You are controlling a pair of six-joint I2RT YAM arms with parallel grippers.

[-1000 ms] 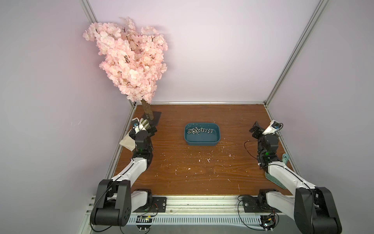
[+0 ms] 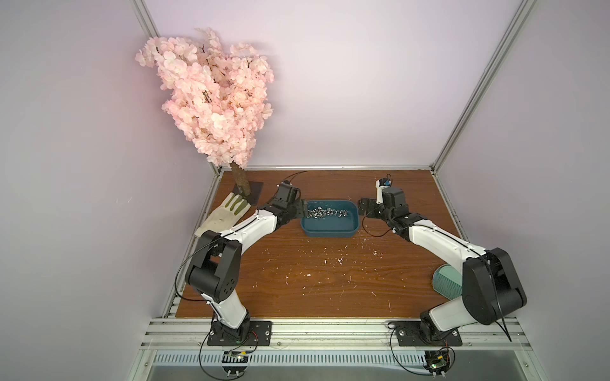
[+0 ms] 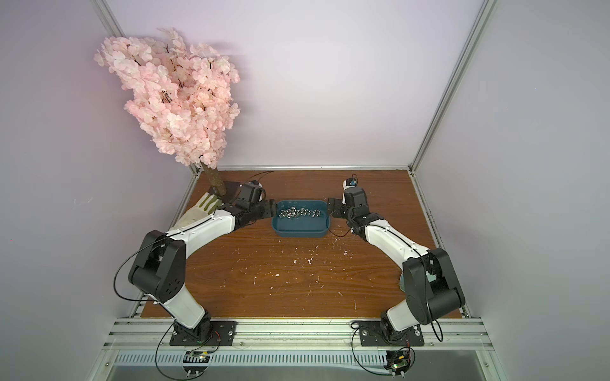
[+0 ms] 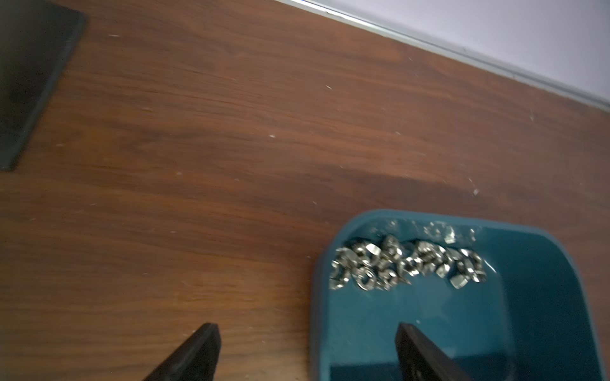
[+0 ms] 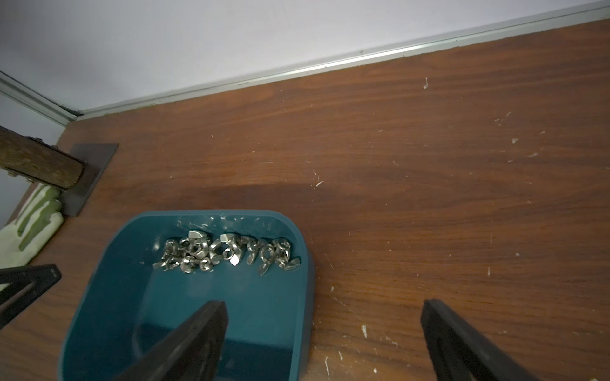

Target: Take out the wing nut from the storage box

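Observation:
A teal storage box [image 2: 330,228] sits mid-table, holding several shiny metal wing nuts in a row along its far side, also clear in the right wrist view [image 5: 228,247]. My left gripper [image 2: 298,209] is at the box's left end, fingers apart, with nothing seen between them but table and box rim in the left wrist view. My right gripper [image 2: 367,206] is at the box's right end, open and empty, its fingers blurred at the bottom of the right wrist view.
A blossom tree [image 2: 209,108] on a dark base stands back left, with pale gloves [image 2: 216,222] beside it. A green item [image 2: 448,281] lies near the right arm. The back and front middle of the table are free apart from small debris.
Both arms have swung inward from the table's sides, bringing my grippers to the left and right ends of the storage box.

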